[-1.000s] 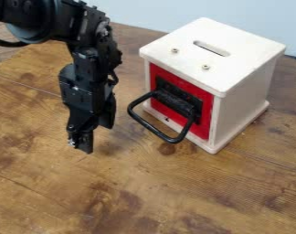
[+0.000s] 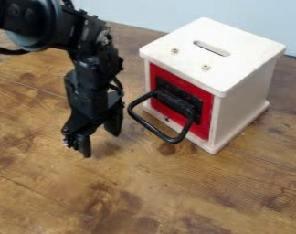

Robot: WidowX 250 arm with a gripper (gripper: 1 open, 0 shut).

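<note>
My black gripper (image 2: 94,137) hangs low over the wooden table at the left, its fingers open and pointing down, with nothing seen between them. To its right stands a pale wooden box (image 2: 239,87) with a slot and two screws on top and a red front panel (image 2: 199,128). A black loop handle (image 2: 175,139) sticks out from that front toward my gripper, a short way off from it and apart.
The table (image 2: 138,196) is clear in the foreground and at the lower left. A pale wall (image 2: 272,18) runs behind the box.
My gripper has shifted very slightly, with its fingers a little farther right than before. The box and its handle have stayed put.
</note>
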